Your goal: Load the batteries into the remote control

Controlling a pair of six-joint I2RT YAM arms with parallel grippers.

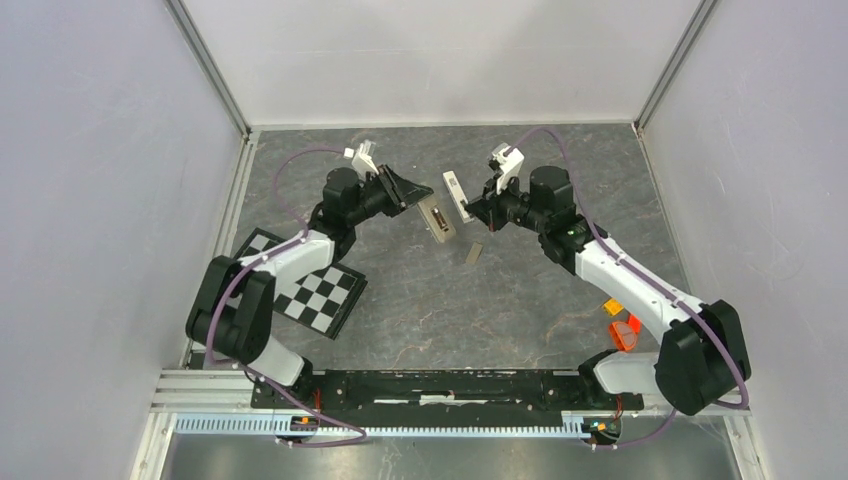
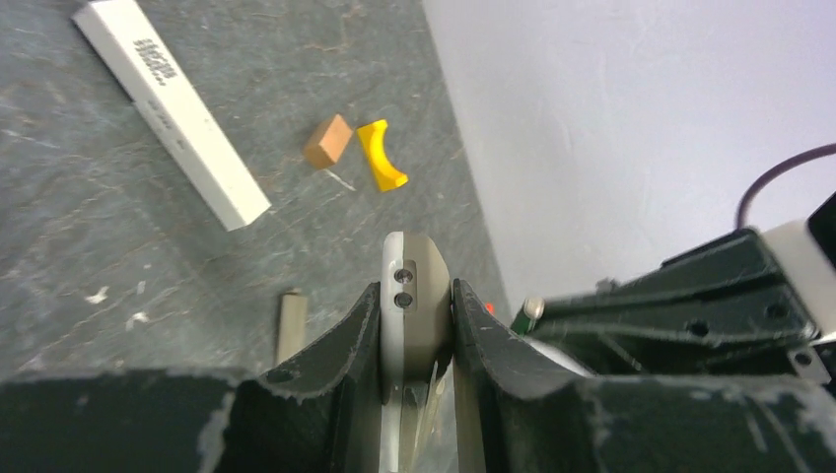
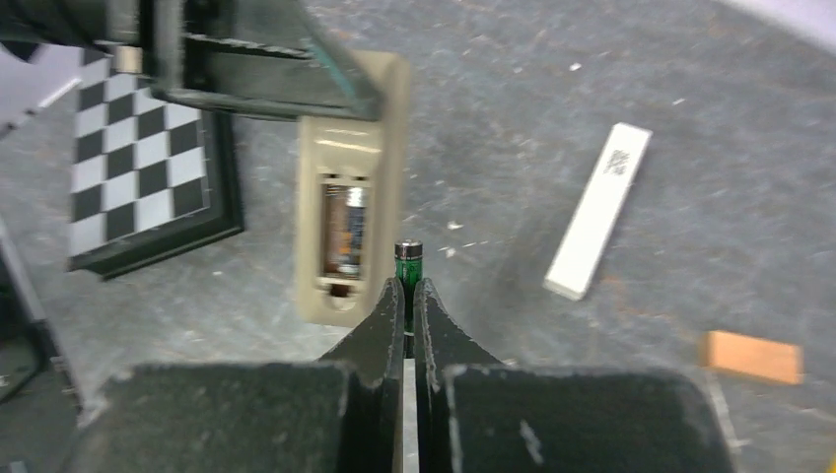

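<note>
In the right wrist view the beige remote control (image 3: 313, 236) hangs with its battery compartment facing that camera. One battery (image 3: 354, 229) lies along the right side of the compartment; the left side looks empty. My left gripper is shut on the remote, whose edge stands upright between the fingers in the left wrist view. My right gripper is shut on a green battery (image 3: 408, 264) with a dark metal end. That battery appears just right of the remote's lower end, with a gap between the grippers in the top view.
The battery cover (image 1: 473, 254) lies on the table near the middle. A white box (image 1: 453, 190) lies behind it, with a brown block (image 3: 754, 357) to its right. A checkered board (image 1: 318, 297) is at left. Red and yellow pieces (image 1: 624, 333) sit front right. The front middle is clear.
</note>
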